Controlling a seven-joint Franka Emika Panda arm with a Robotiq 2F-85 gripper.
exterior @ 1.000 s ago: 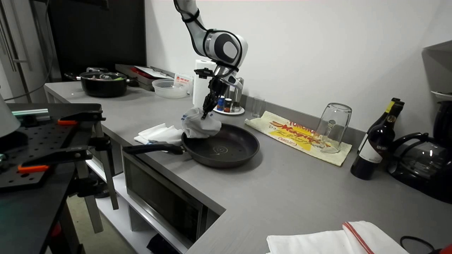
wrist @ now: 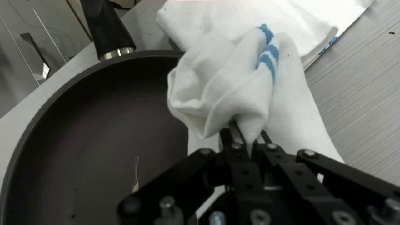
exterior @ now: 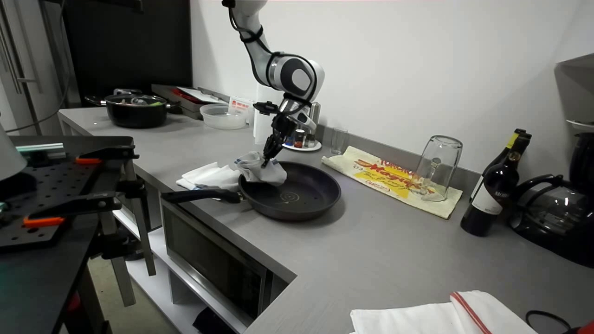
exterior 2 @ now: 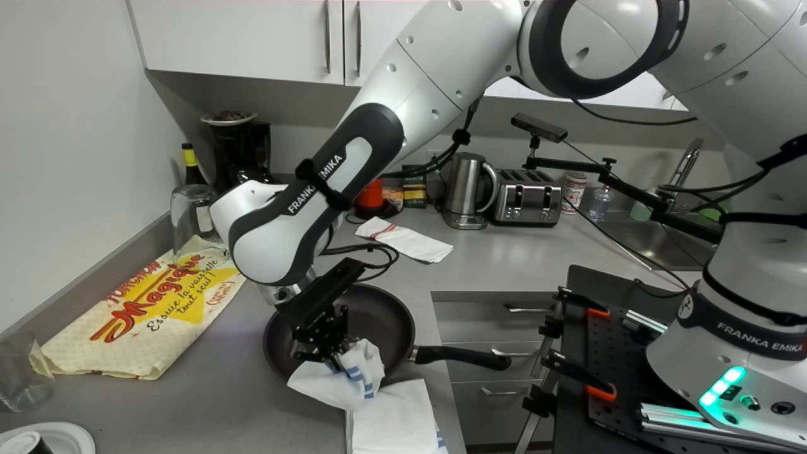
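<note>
My gripper is shut on a bunched white cloth with blue stripes [wrist: 221, 82]. In exterior view 1 the gripper [exterior: 267, 162] points down over the pan's rim nearest the other folded cloth. Part of the held cloth [exterior: 261, 170] drapes over that rim and into the black frying pan [exterior: 312, 192]. The pan lies flat on the counter, its black handle [exterior 2: 461, 357] reaching past the counter's edge in exterior view 2. Beside the pan lies a folded white cloth [exterior 2: 397, 420]. A thin pale strand [wrist: 136, 176] and small specks show on the pan's floor in the wrist view.
A yellow printed towel [exterior: 390, 181] carries an upturned glass jar [exterior: 440, 167] along the wall. Wine bottles [exterior: 490, 195] and a coffee maker [exterior: 551, 206] stand farther right. A small glass [exterior: 338, 141] stands behind the pan. The counter between the pan and the yellow towel is clear.
My gripper and the held cloth have come down slightly, toward the pan's near rim. The pan and the folded cloth have stayed put.
</note>
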